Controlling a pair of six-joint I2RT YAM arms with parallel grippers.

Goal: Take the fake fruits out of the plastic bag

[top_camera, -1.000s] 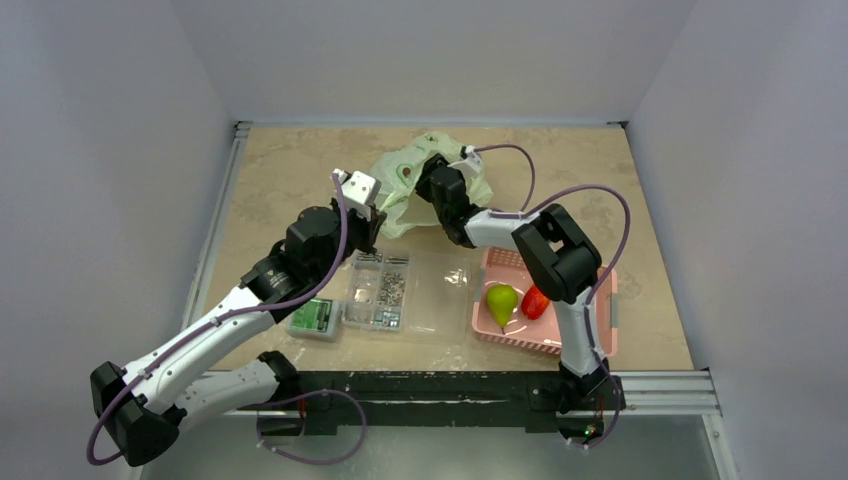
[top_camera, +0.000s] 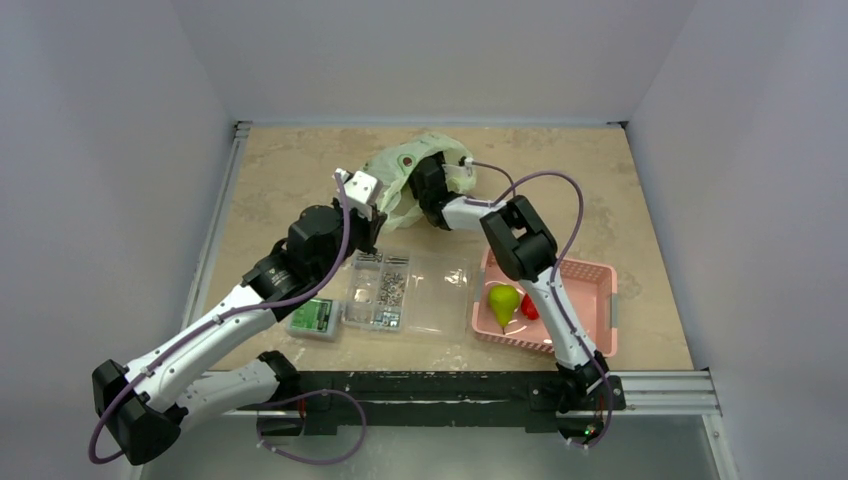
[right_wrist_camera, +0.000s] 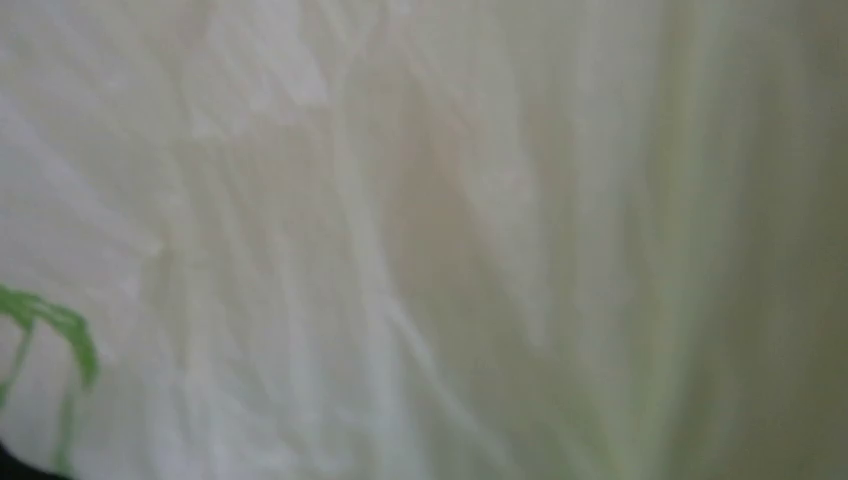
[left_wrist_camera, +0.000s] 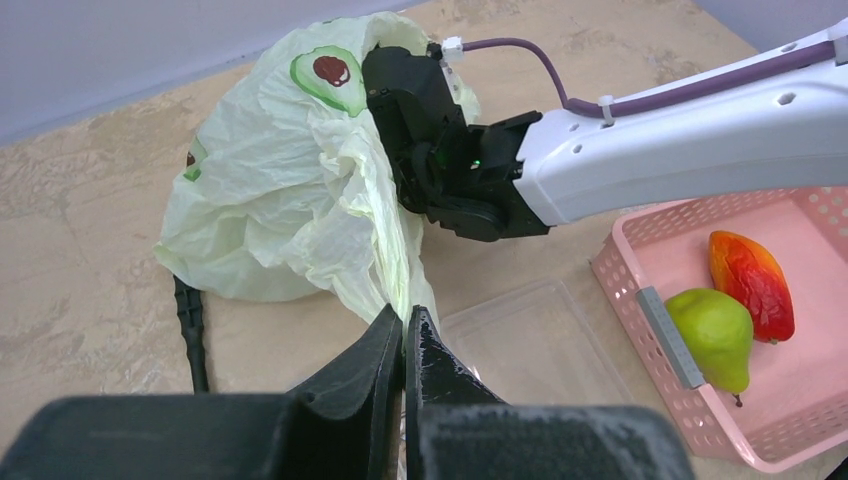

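Observation:
A pale green plastic bag point(left_wrist_camera: 250, 200) with avocado prints lies at the back of the table. My left gripper is shut on a gathered edge of it. My right gripper is pushed into the bag, its wrist housing point(top_camera: 430, 185) at the opening and its fingers hidden; the right wrist view shows only blurred plastic. A green pear point(left_wrist_camera: 708, 330) and a red-orange mango point(left_wrist_camera: 750, 280) lie in the pink basket point(left_wrist_camera: 640, 240) at the right.
An open parts organiser point(top_camera: 377, 290) with a clear lid lies in front of the bag, beside a small box with a green board point(top_camera: 312, 317). The table is bare at the back right.
My right arm has moved left, deeper into the bag, and the bag has shifted slightly left with it. The left arm is almost still.

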